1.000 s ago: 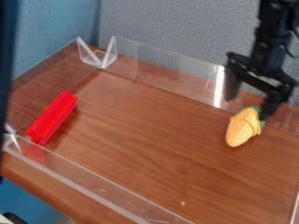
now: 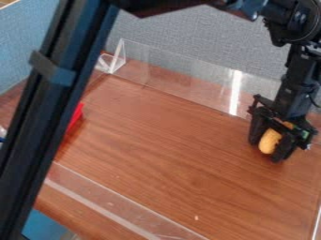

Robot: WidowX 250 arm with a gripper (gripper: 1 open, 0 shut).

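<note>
My black gripper [image 2: 279,131] is down at the right side of the wooden table [image 2: 163,178], around a yellow corn-like object [image 2: 267,142], which its fingers largely cover. Whether the fingers are pressed on it or only around it I cannot tell.
A dark vertical bar [image 2: 48,103] crosses the left of the view, hiding most of a red object [image 2: 74,118]. Clear plastic walls [image 2: 189,87] edge the table. The middle of the table is clear.
My gripper has come down onto the yellow object, and its fingers have drawn in around it. The dark bar on the left has swung rightward across the view, covering the red object.
</note>
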